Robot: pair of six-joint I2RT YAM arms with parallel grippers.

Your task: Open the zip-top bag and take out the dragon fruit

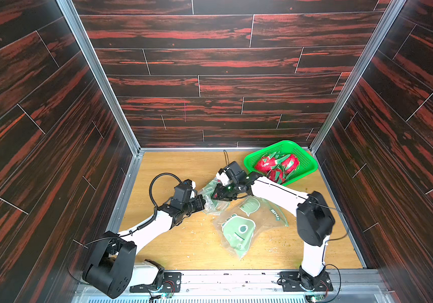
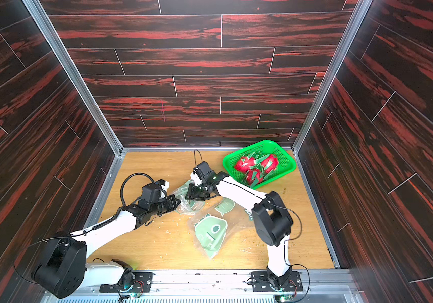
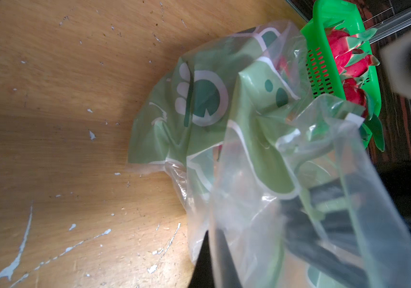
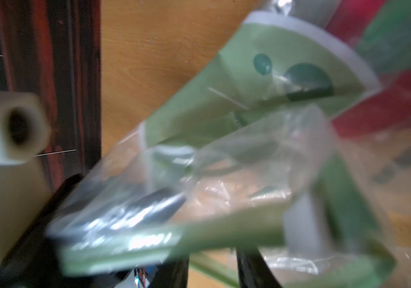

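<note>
A clear zip-top bag with green printing (image 1: 209, 204) stands in the middle of the table, red fruit showing through it in the right wrist view (image 4: 383, 105). My left gripper (image 1: 201, 204) is shut on the near edge of the bag's plastic, which covers the middle and lower right of the left wrist view (image 3: 263, 158). My right gripper (image 1: 217, 194) is over the bag from the right; its dark fingertips show at the bottom of the right wrist view behind plastic, somewhat apart, and whether anything lies between them is unclear.
A green basket (image 1: 307, 164) with several dragon fruit (image 1: 267, 164) sits at the back right. A flat printed bag (image 1: 239, 232) lies in front of the right arm. The table's left side (image 1: 150, 166) is clear.
</note>
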